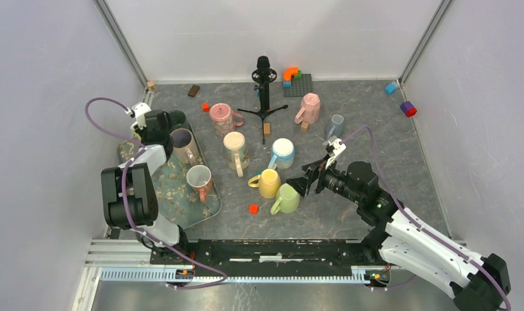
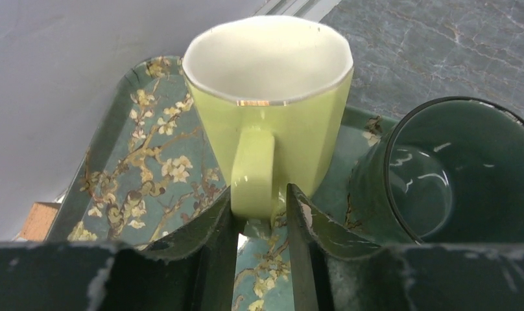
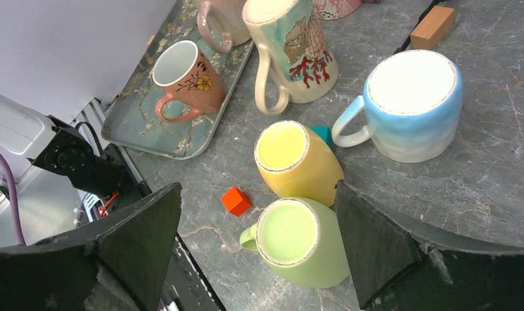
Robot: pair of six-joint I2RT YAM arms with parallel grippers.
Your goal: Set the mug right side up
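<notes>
In the left wrist view a pale yellow-green mug point(image 2: 292, 136) stands mouth up, low over the floral tray point(image 2: 142, 181), beside a dark green cup point(image 2: 418, 188). My left gripper is shut on the mug's handle. My right gripper is open, above several upside-down mugs: a green mug point(image 3: 288, 236), a yellow mug point(image 3: 292, 162) and a blue mug point(image 3: 412, 103). Whether the held mug rests on the tray cannot be told.
A tall cream mug point(image 1: 237, 152), pink mugs point(image 1: 222, 120), a black stand point(image 1: 264, 97) and small blocks point(image 1: 253, 208) occupy the middle. Free floor lies at the right point(image 1: 399, 149).
</notes>
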